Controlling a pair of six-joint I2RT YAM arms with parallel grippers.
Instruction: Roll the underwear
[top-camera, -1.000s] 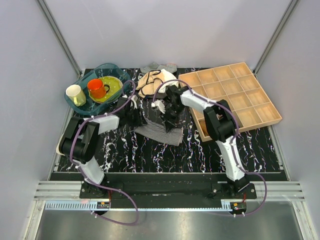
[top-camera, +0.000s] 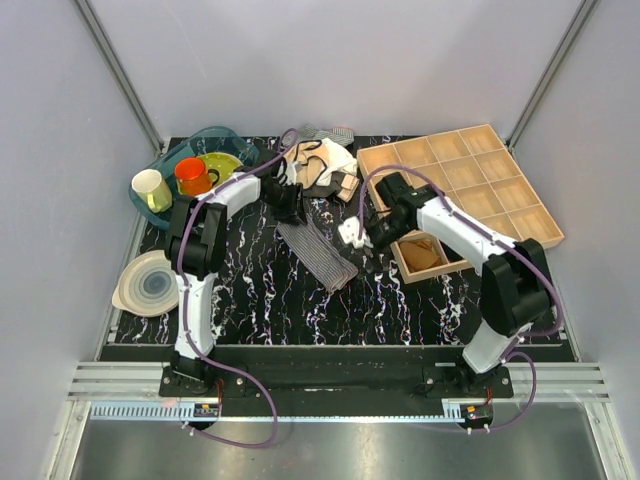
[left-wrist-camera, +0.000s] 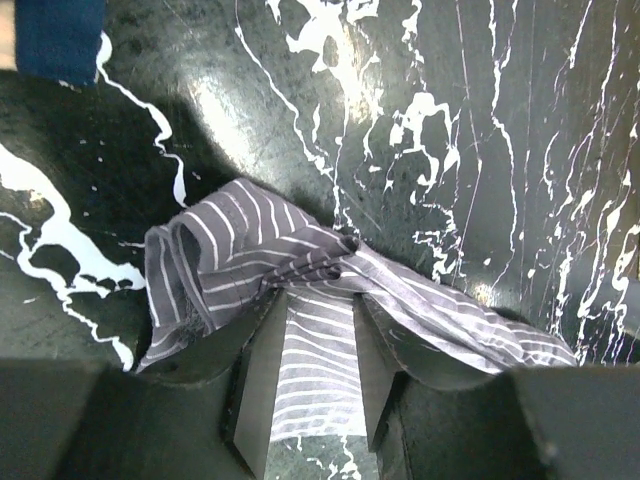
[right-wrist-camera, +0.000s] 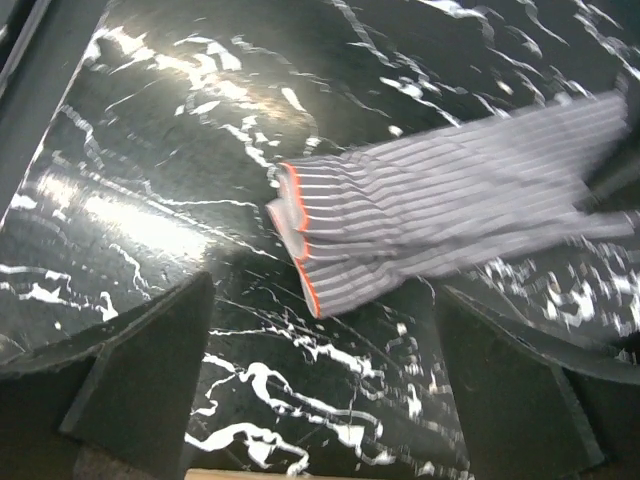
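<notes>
The grey striped underwear (top-camera: 318, 255) lies flattened lengthwise on the black marbled table, slanting down to the right. Its near end (right-wrist-camera: 340, 230), with orange edging, is folded in layers. My left gripper (top-camera: 290, 208) is down at the far end, its fingertips (left-wrist-camera: 262, 325) part open on the bunched cloth; whether they grip it I cannot tell. My right gripper stands open off to the right of the underwear, raised, nothing between its fingers.
A wooden compartment box (top-camera: 500, 170) is at the right, a teal basket (top-camera: 150, 210) with mugs at back left, more folded clothing (top-camera: 330, 160) at the back, plates (top-camera: 150, 285) at left. The front middle is clear.
My right gripper has left the underwear, moving right. My left gripper has moved toward the back right, and the underwear now slants more steeply.
</notes>
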